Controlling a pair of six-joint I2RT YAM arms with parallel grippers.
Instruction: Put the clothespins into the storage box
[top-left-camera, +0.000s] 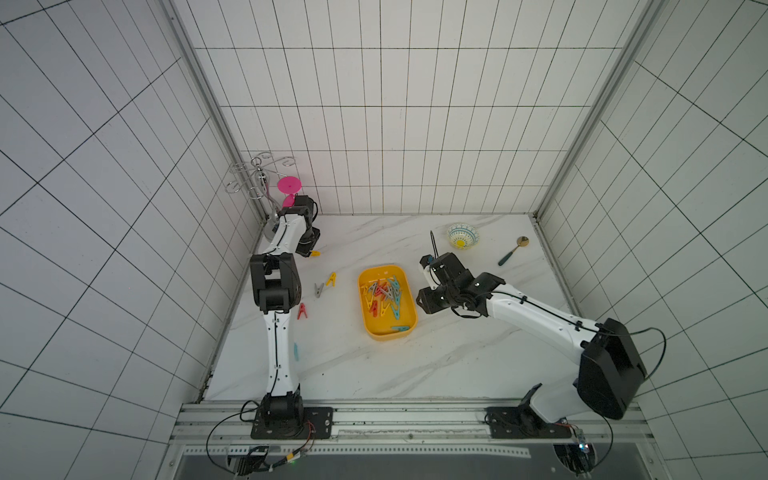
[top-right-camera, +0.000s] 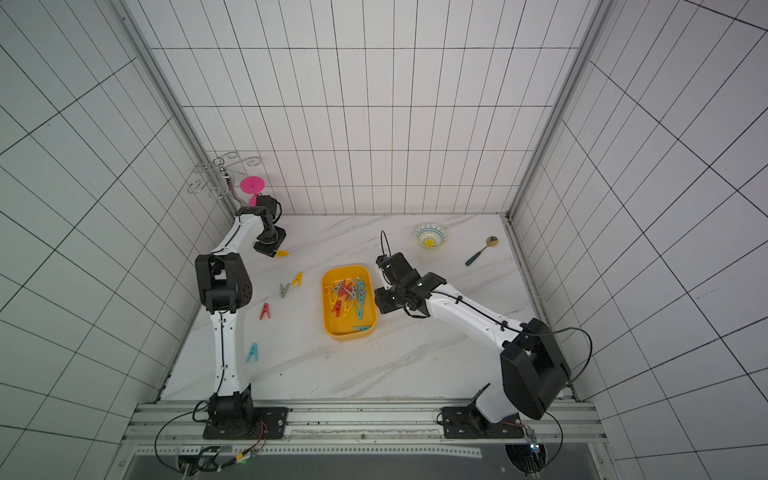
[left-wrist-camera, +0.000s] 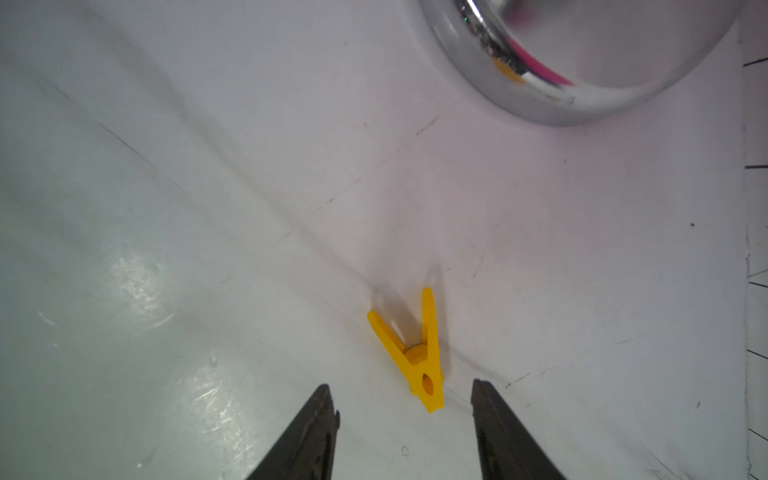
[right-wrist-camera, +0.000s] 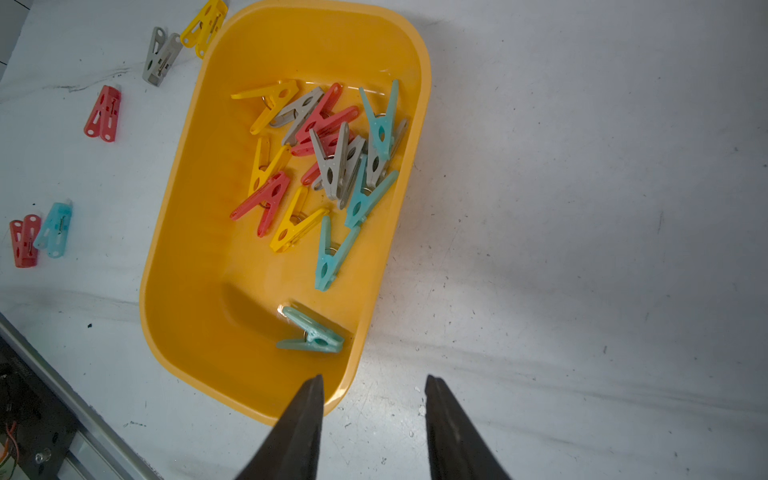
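The yellow storage box stands mid-table with several clothespins in red, yellow, grey and teal inside. A loose yellow clothespin lies on the table at the back left; over it is my left gripper, open and empty. Beyond the box's left side lie a second yellow clothespin, a grey clothespin, a red clothespin and a teal clothespin. Another red clothespin shows beside the teal one. Past the box's right edge my right gripper is part open with nothing between its fingers.
A metal stand with pink parts rises in the back left corner; its round base is close to the left gripper. A patterned bowl and a spoon lie at the back right. The front middle is clear.
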